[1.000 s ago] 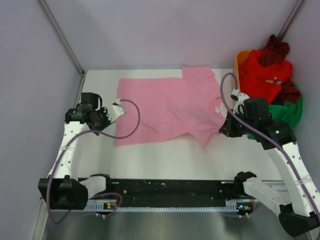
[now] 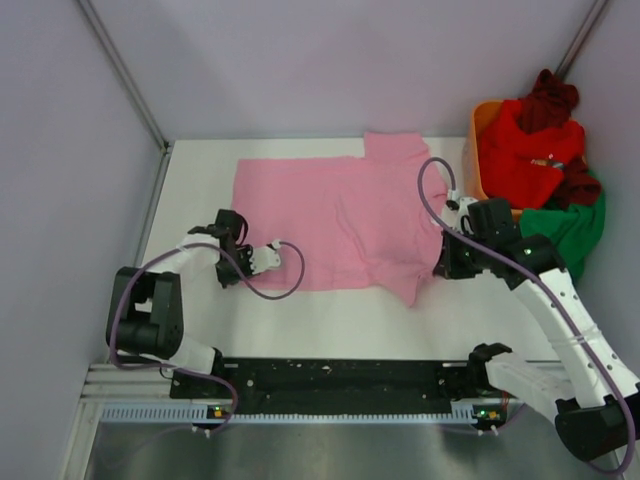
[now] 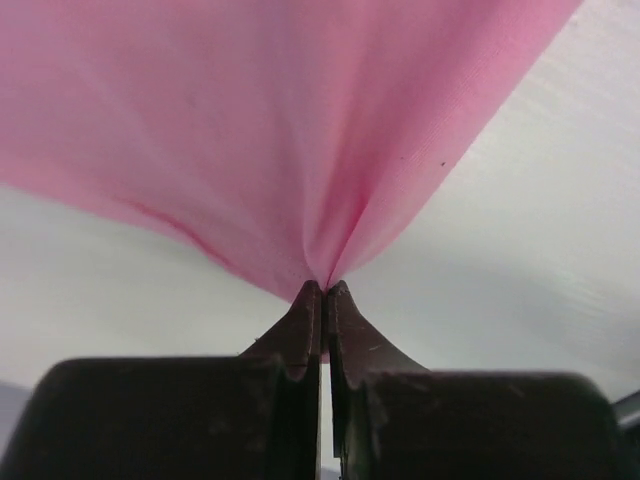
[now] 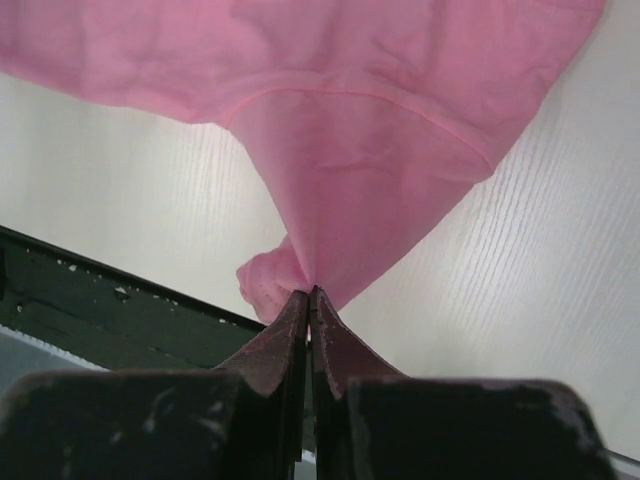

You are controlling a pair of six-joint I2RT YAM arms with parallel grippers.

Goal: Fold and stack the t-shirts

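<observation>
A pink t-shirt (image 2: 300, 215) lies spread over the white table, one sleeve (image 2: 395, 147) pointing to the back. At the shirt's near left corner, my left gripper is shut on a pinch of the cloth, which gathers into folds (image 3: 345, 200) at the fingertips. My right gripper is shut on the shirt near its right side, below a curved seam. A bunched bit of pink fabric (image 4: 268, 283) shows beside those fingers. In the top view, both gripping points are mostly hidden by the arms.
An orange basket (image 2: 478, 150) heaped with red, dark red and green clothes (image 2: 570, 230) stands at the back right, close to the right arm. White table (image 2: 310, 325) is bare in front of the shirt and to its left.
My left gripper has come in from the left, beside the shirt, to its near left corner and shut on the cloth. The right arm has shifted slightly; the shirt's front edge has straightened somewhat.
</observation>
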